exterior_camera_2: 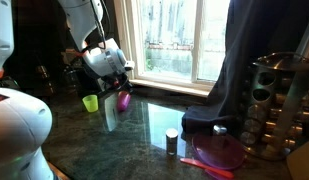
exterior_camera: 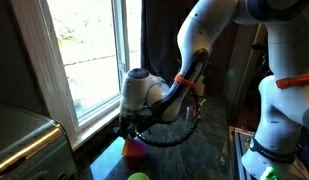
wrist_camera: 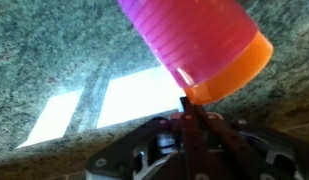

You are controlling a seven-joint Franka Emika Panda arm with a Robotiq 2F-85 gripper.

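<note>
A pink-purple cup with an orange rim (wrist_camera: 199,45) lies tilted across the top of the wrist view, its rim reaching the tips of my gripper. The fingers are shut on the orange edge, as far as shows; the fingertips are partly hidden. In exterior view 1 the orange-and-purple cup (exterior_camera: 136,149) is just below the gripper, close to the window side of the dark counter (exterior_camera: 179,165). Exterior view 2 shows the pink cup (exterior_camera_2: 124,101) leaning under the arm. A yellow-green cup (exterior_camera_2: 90,103) stands apart from it.
A window (exterior_camera_2: 174,40) borders the counter at the back. On the far right of exterior view 2 are a small dark jar (exterior_camera_2: 172,141), a purple plate (exterior_camera_2: 222,152), a red-handled utensil (exterior_camera_2: 206,169) and a metal rack (exterior_camera_2: 256,100). Mid-counter is a small canister.
</note>
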